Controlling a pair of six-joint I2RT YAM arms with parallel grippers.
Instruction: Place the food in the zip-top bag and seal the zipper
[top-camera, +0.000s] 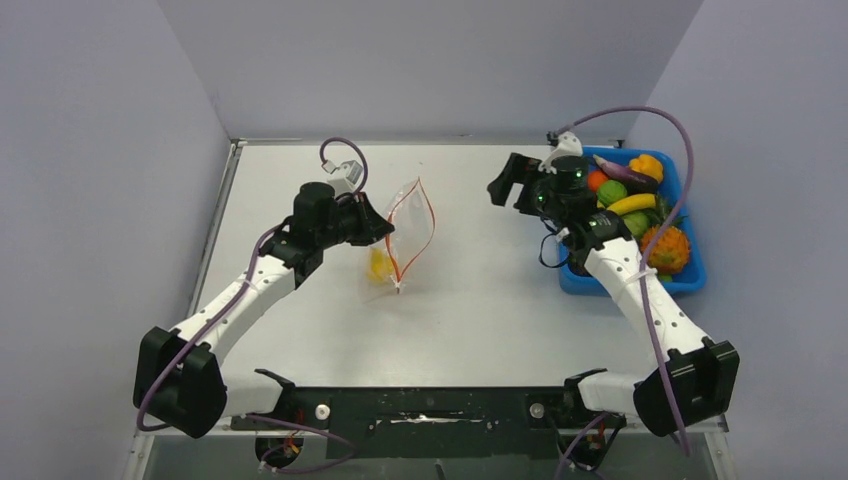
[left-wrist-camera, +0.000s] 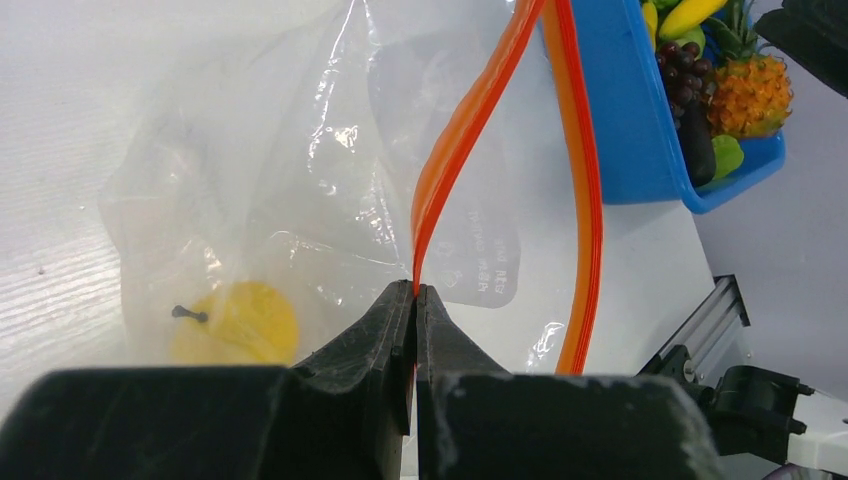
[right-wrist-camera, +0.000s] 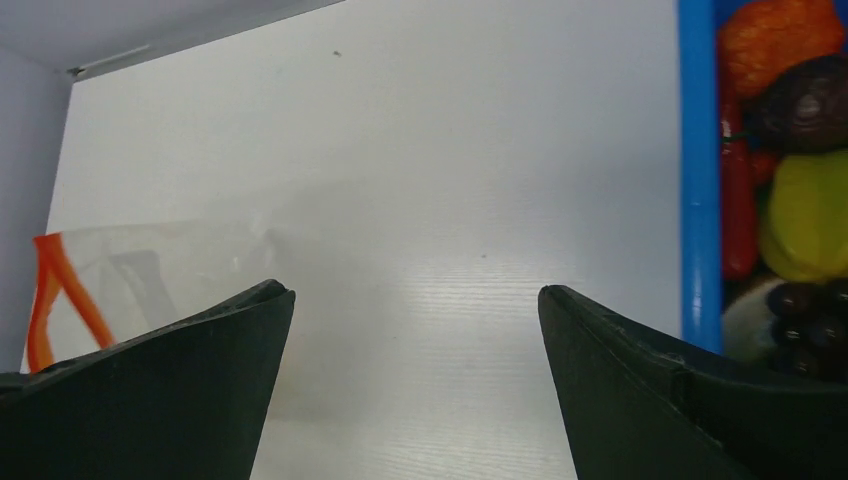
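Observation:
A clear zip bag (top-camera: 411, 222) with an orange-red zipper stands open at mid-table, its mouth facing right. Inside it lies a yellow food item (top-camera: 380, 265) with a small dark stem, blurred through the plastic (left-wrist-camera: 245, 325) in the left wrist view. My left gripper is shut on one side of the bag's zipper edge (left-wrist-camera: 460, 140); the other zipper edge (left-wrist-camera: 583, 200) hangs loose. To the right of the bag, my right gripper (top-camera: 505, 190) is open near the blue bin, with only bare table visible between its fingers.
At the right a blue bin (top-camera: 578, 285) holds several toy fruits and vegetables, including an eggplant (top-camera: 627, 172), a banana (top-camera: 632, 204) and a pineapple (top-camera: 668, 248). My right arm overhangs its left side. The table's front middle (top-camera: 460, 345) is clear.

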